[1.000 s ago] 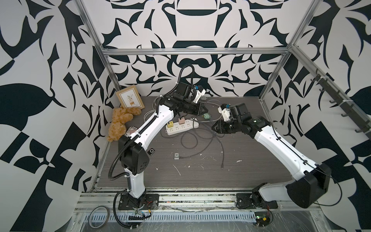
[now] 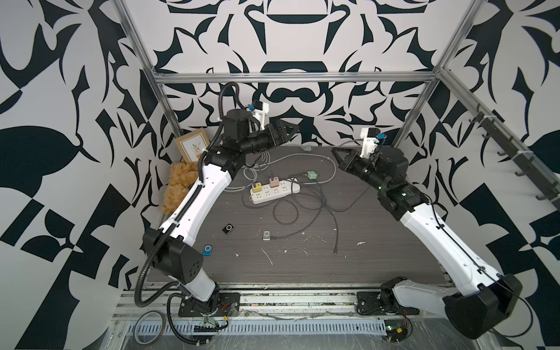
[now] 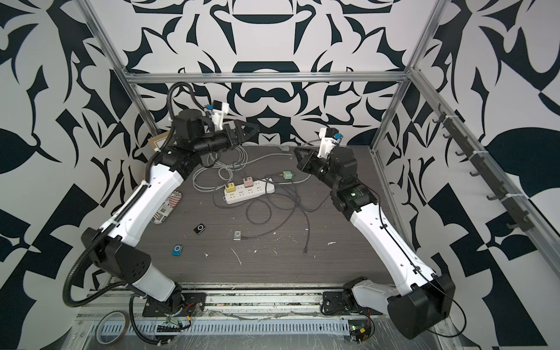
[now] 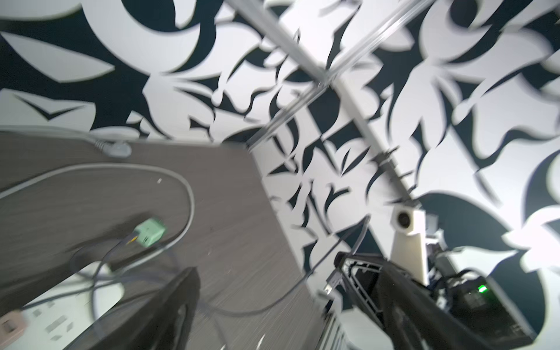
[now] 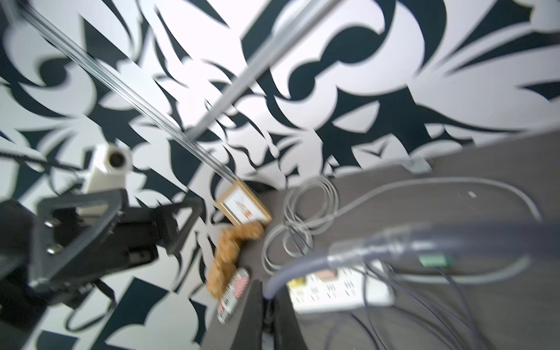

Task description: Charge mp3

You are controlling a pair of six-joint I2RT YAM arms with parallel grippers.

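Thin between its fingers, my right gripper is shut on a grey charging cable [image 5: 420, 242], raised well above the table; the cable arches right from the fingertips. A pale plug end [image 4: 332, 283] shows beside that gripper in the left wrist view. My left gripper stands open and empty, up at the back left. On the table lie a silver mp3 player [image 2: 266, 235] with a cable at its side, a black one [image 2: 228, 228] and a blue one [image 2: 207, 249]. The white power strip [image 2: 275, 191] carries a yellow adapter [image 2: 256, 187] and a pink adapter [image 2: 274, 182].
A green adapter [image 2: 312, 175] lies loose behind the strip's right end, a cable in it. Another cable end [image 2: 335, 250] rests at centre front. A plush toy [image 2: 176, 189] and picture frame [image 2: 192, 144] stand at left. The right side of the table is clear.
The cable has risen with my right gripper. The left has moved up and left; the right has risen towards the back right.
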